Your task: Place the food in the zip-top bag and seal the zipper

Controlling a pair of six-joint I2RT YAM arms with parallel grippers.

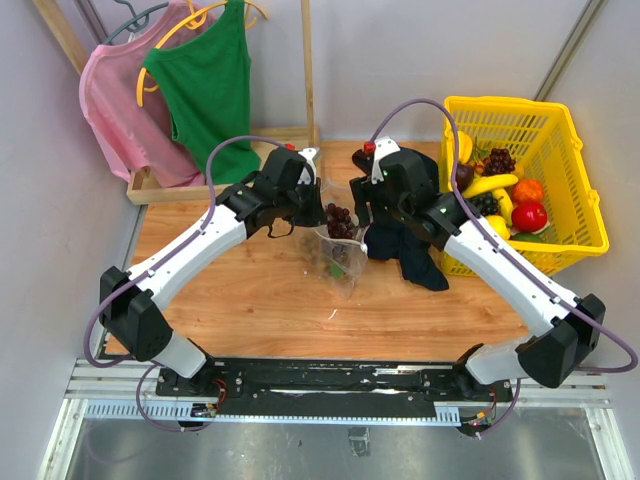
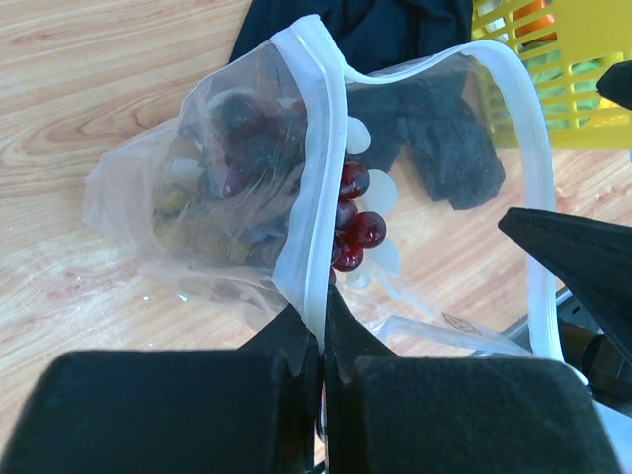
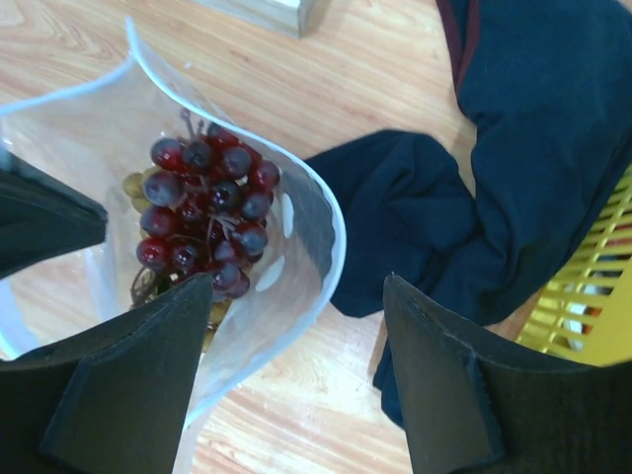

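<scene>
A clear zip top bag (image 1: 335,262) lies on the wooden table with its mouth spread wide. Dark red grapes (image 3: 209,202) rest inside, with some greenish food partly hidden beneath them. My left gripper is shut on the bag's white zipper rim (image 2: 321,178), which runs up from between its fingers. Over the other side of the mouth, my right gripper stands open with nothing between its fingers; the bag's curved edge passes below it. In the left wrist view, the right gripper's dark fingers (image 2: 573,252) show beyond the far rim.
Dark cloth (image 1: 405,250) lies just right of the bag. A yellow basket (image 1: 575,240) of fruit stands at the right. Behind, pink and green tops (image 1: 215,95) hang on a wooden rack. The table's front left is clear.
</scene>
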